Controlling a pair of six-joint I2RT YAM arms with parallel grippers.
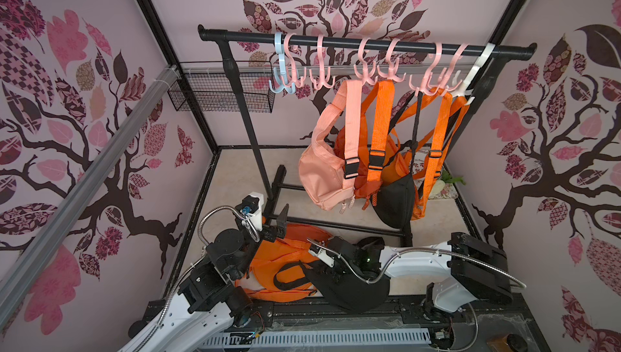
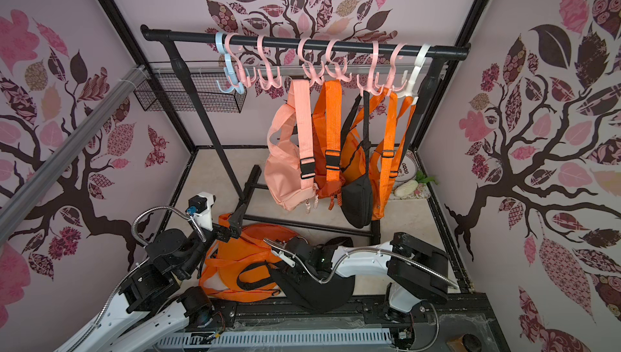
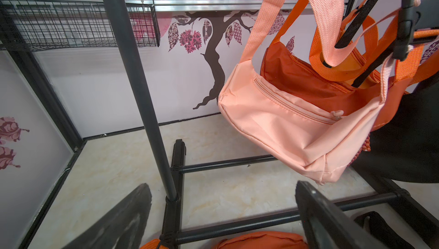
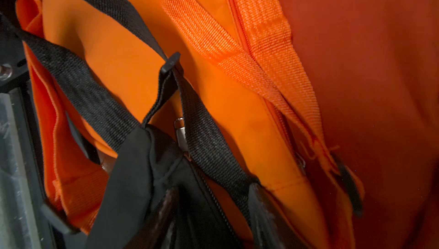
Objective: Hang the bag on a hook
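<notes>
A black bag (image 1: 349, 290) lies on orange bags (image 1: 271, 271) on the floor. My right gripper is over the black bag and its strap (image 4: 201, 130), fingertips low in the right wrist view; whether anything sits between them is unclear. My left gripper stands open and empty above the floor bags, facing the rack post and hanging bags. Pink hooks (image 2: 268, 73) hang on the rail (image 2: 258, 41); pink, orange and black bags hang from hooks toward the right, among them the pink bag (image 1: 323, 177).
The rack's left post (image 3: 137, 88) and lower bars (image 3: 228, 162) stand behind the floor bags. A wire basket (image 2: 187, 93) is at the back left. Hooks on the left part of the rail are empty.
</notes>
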